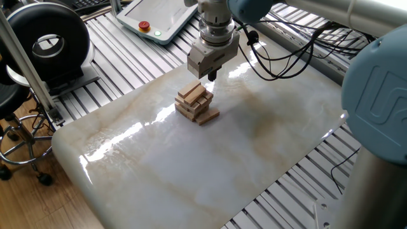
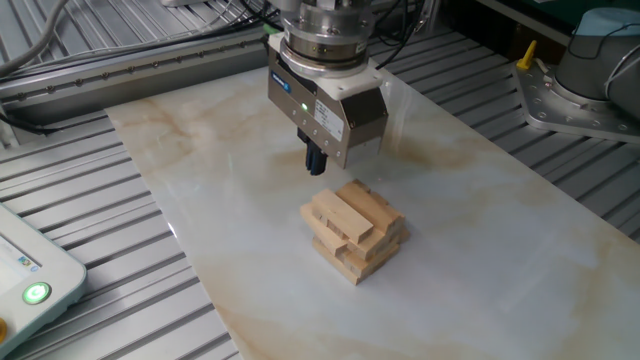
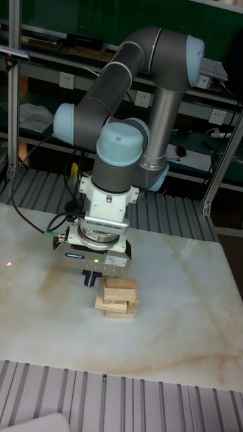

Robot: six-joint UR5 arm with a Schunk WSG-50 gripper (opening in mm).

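Observation:
A small stack of light wooden blocks (image 1: pixel 194 100) stands on the marbled board, its layers laid crosswise and uneven. Exterior view 2 shows a loose-looking top block (image 2: pixel 342 216) lying flat along one side of the stack. One low block (image 1: pixel 208 117) juts out at the base in exterior view 1. My gripper (image 2: pixel 312 158) hangs above the board behind the stack, apart from the blocks. Its short black fingers are together, and nothing shows between them. In exterior view 3 the gripper (image 3: pixel 91 279) is just left of the stack's top.
The glossy board (image 1: pixel 159 172) is bare around the stack. A teach pendant (image 1: pixel 156 18) with a red button lies at the board's far side, on the slatted table. Black cables (image 1: pixel 299 57) loop beside the arm.

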